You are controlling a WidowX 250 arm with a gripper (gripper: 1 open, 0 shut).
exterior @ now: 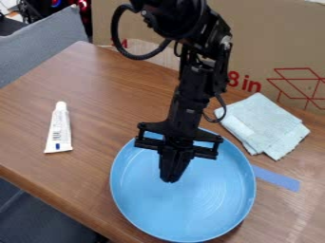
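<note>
My gripper point(172, 172) is shut and points down low over the light blue plate point(178, 214), above the upper middle part of its inside, with nothing visible between its fingers. I cannot tell whether the tips touch the plate. A white tube point(59, 128) lies on the wooden table to the left of the plate, apart from it. A folded pale cloth point(260, 123) lies behind the plate to the right.
A cardboard box wall point(286, 62) stands along the back of the table point(83, 85). A strip of blue tape point(277, 178) is on the table right of the plate. The table's left part is mostly clear around the tube.
</note>
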